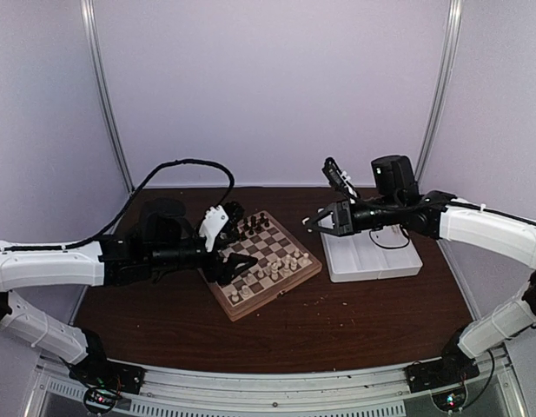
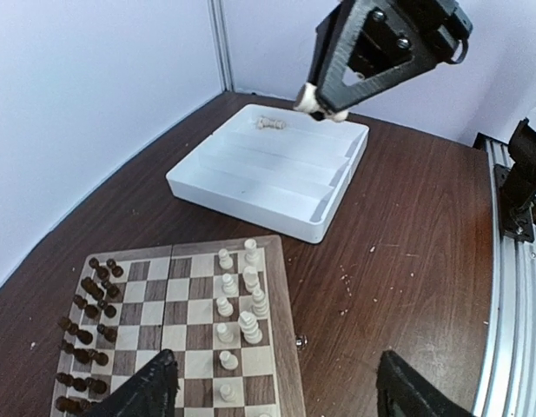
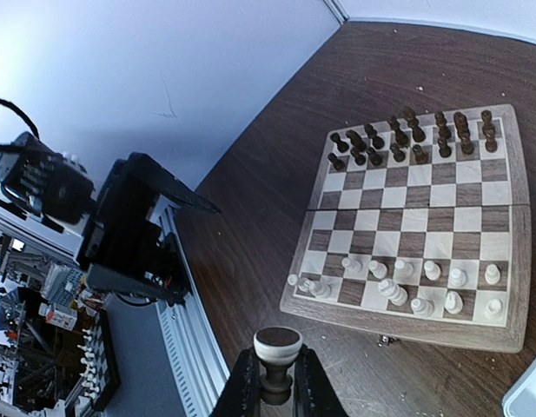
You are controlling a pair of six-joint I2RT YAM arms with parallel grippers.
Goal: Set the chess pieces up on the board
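The chessboard (image 1: 281, 283) holds dark pieces (image 3: 420, 154) along its far side and white pieces (image 3: 393, 290) along the near side. My left gripper (image 1: 233, 261) is raised over the board's left part, its fingers apart, nothing seen between them. My right gripper (image 1: 311, 222) hangs over the tray's left side, shut on a white chess piece (image 3: 276, 365) with a dark underside.
The white tray (image 2: 311, 226) stands right of the board, with a pale piece (image 2: 270, 122) lying in it. Dark bare table surrounds the board, clear at the front.
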